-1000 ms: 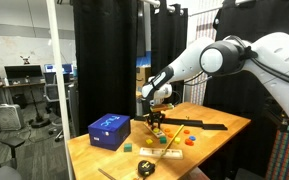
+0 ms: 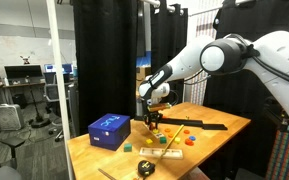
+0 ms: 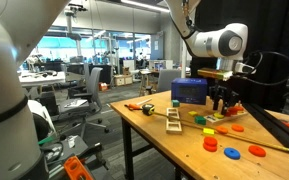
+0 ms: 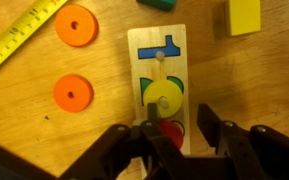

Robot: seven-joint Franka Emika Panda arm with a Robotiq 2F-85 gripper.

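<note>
In the wrist view, a pale wooden board [image 4: 144,42] with a blue numeral 1 [image 4: 161,50] and a bare peg lies under my gripper. A yellow disc [image 4: 164,97] with a hole sits on it, just beyond the fingertips. Between my dark fingers, a red disc [image 4: 171,133] shows, partly hidden by the left finger; the fingers are drawn in around it. Two orange discs [image 4: 76,25] lie on the table left of the board. How far the red disc stands above the board is hard to tell.
A yellow ruler [image 4: 15,36], a green block [image 4: 158,3] and a yellow block [image 4: 244,16] lie around the board. A blue box [image 2: 109,132] stands on the table. Another wooden piece [image 2: 161,153] lies nearer the front.
The loose pieces look unmoved.
</note>
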